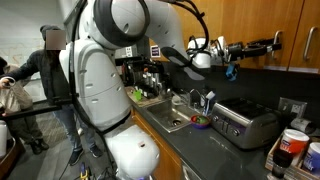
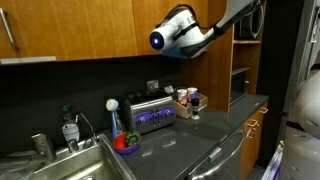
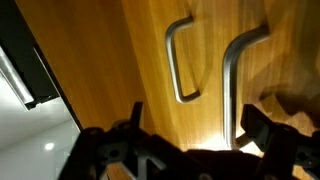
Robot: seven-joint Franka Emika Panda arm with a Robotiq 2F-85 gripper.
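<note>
Wooden cabinet doors (image 3: 110,60) fill most of the wrist view, with two curved metal bar handles on them. The larger handle (image 3: 229,85) runs down toward my gripper, close to its right finger (image 3: 258,128). A smaller handle (image 3: 174,60) sits farther left. The fingers stand wide apart with nothing gripped; in that view the larger handle lies across the gap, though its depth relative to the fingertips is unclear. In exterior view 1, my gripper (image 1: 277,43) is up against the upper cabinets, left of another door handle (image 1: 308,43). Exterior view 2 shows mostly the cabinets and counter, with the arm (image 2: 178,30) at the top.
Below on the dark counter (image 1: 205,150) stand a silver toaster (image 1: 245,122), a red bowl beside the sink (image 1: 172,114), and a wooden box (image 2: 203,101) with cups. A person (image 1: 52,75) stands at the far left. Open air separates counter and arm.
</note>
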